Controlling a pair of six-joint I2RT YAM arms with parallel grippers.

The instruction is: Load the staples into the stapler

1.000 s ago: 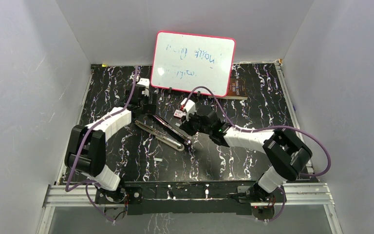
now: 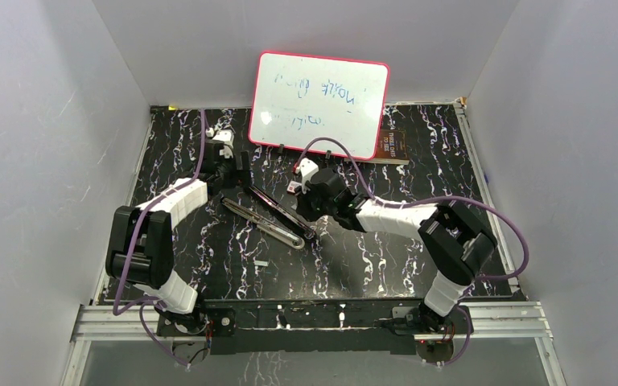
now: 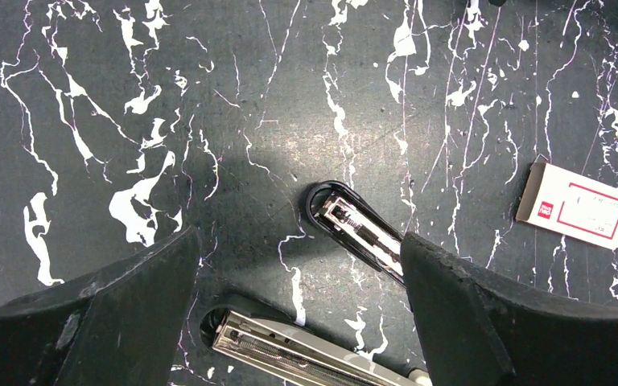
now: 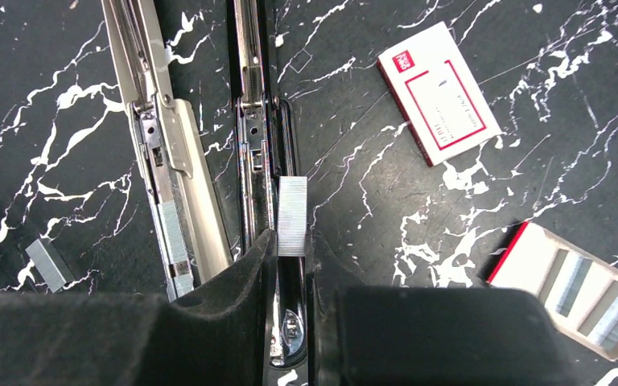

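A black stapler (image 2: 267, 203) lies opened out on the dark marbled table, its magazine channel exposed. Alongside it rests a beige stapler (image 2: 264, 226), also opened, with a staple strip (image 4: 170, 229) visible in its channel. My right gripper is shut on a silver staple strip (image 4: 292, 215), which juts forward from the fingertips over the right side of the black stapler (image 4: 251, 137). Whether the strip touches the stapler, I cannot tell. Near the far end of both staplers, my left gripper stands open with nothing between its fingers; the black stapler's end (image 3: 342, 211) shows beyond them.
A closed white-and-red staple box (image 4: 438, 92) lies right of the staplers, and an open box holding staple strips (image 4: 583, 293) lies farther right. One loose strip (image 4: 49, 264) is on the table at left. The whiteboard (image 2: 322, 100) stands at the back; the front right is clear.
My right gripper has shifted slightly left, closer over the black stapler. The left arm has drawn back a little to the left. Both staplers have stayed in place.
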